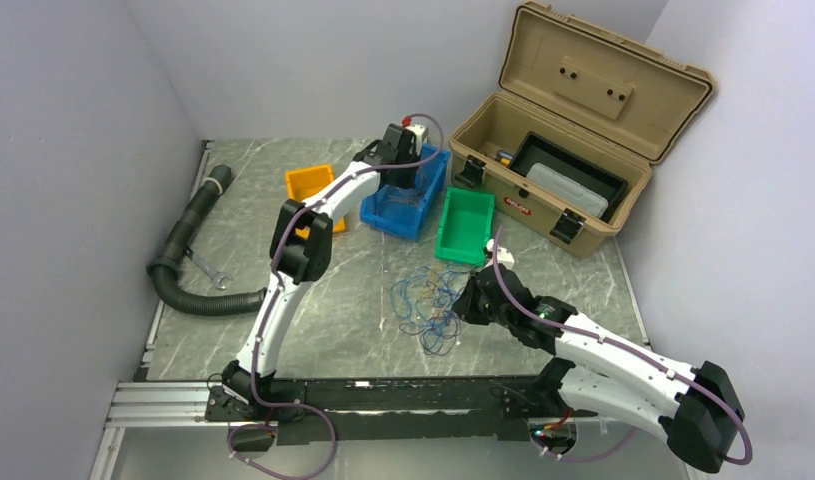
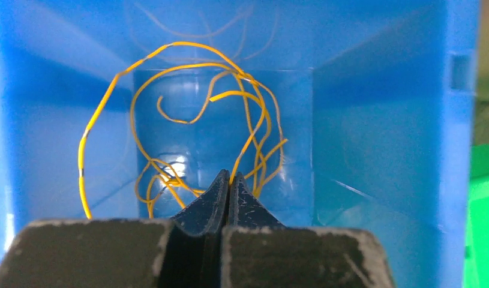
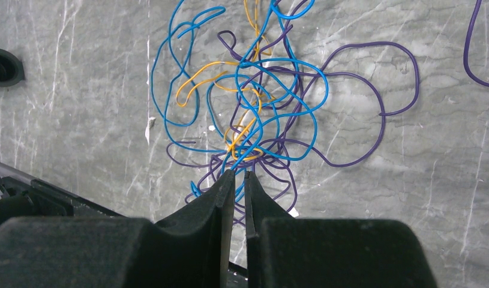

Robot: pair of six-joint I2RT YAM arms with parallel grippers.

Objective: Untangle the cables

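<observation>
A tangle of blue, purple and orange cables (image 3: 254,114) lies on the tabletop, partly hidden by the right arm in the top view. My right gripper points down over the near end of this tangle. A narrow gap separates its fingers (image 3: 221,198); blue and purple strands show in it, and I cannot tell whether any is gripped. Inside the blue bin (image 2: 380,138) lies a loosely coiled orange cable (image 2: 170,69). My left gripper is down in that bin, shut, with one orange strand running in between its fingertips.
An empty green bin (image 1: 465,226) stands beside the blue one, and an orange bin (image 1: 309,182) lies partly under the left arm. The open tan toolbox (image 1: 533,210) fills the back right. A black hose (image 1: 179,243) and wrench (image 1: 213,272) are at the left.
</observation>
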